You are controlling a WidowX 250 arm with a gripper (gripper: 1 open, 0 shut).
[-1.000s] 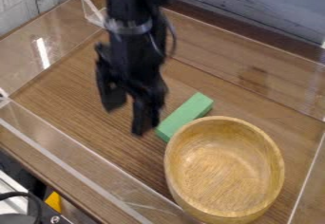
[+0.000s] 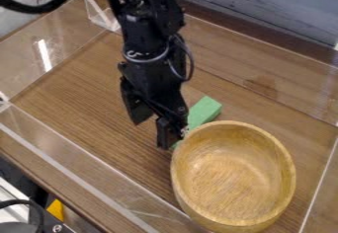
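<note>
The black gripper (image 2: 154, 120) hangs low over the wooden floor of the tray, just left of a green block (image 2: 204, 112) that is partly hidden behind it and the bowl. A tan round bowl (image 2: 232, 183) lies at the lower right. The fingers look apart, with nothing visible held between them.
Bare wooden surface (image 2: 79, 99) spreads left and behind the arm. Raised walls (image 2: 278, 25) bound the back, and clear edging runs along the left. A small yellow item and cables sit outside at the lower left.
The arm has come lower and slightly toward the front, to beside the green block, covering more of it. The bowl has not moved.
</note>
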